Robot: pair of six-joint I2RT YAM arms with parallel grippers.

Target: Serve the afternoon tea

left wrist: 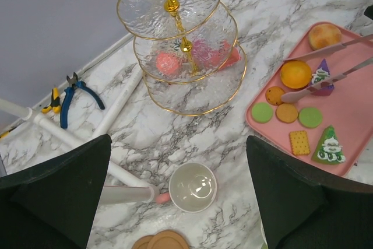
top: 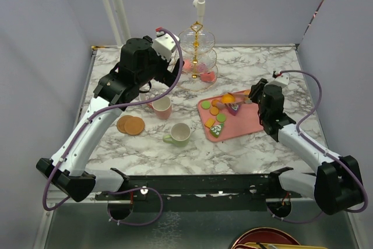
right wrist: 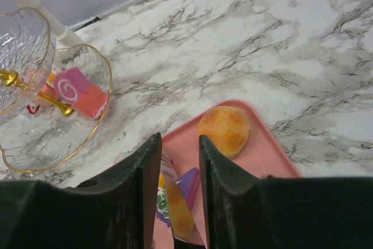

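Observation:
A three-tier glass stand (top: 196,56) holds pink treats. On the pink tray (left wrist: 358,115) lie round pastries, biscuits, green discs and decorated treats. Metal tongs (left wrist: 352,45) extend over the yellow pastry (left wrist: 295,74). My left gripper is open, empty, above the table left of the stand. My right gripper is at the tray's right, its fingers close around the tongs; whether they grip them is unclear.
A pink cup (top: 162,108), a green cup (top: 180,135) and brown coasters (top: 134,125) stand left of the tray. Pliers (left wrist: 69,100) lie at the back left. Bare marble surrounds the tray's right and front.

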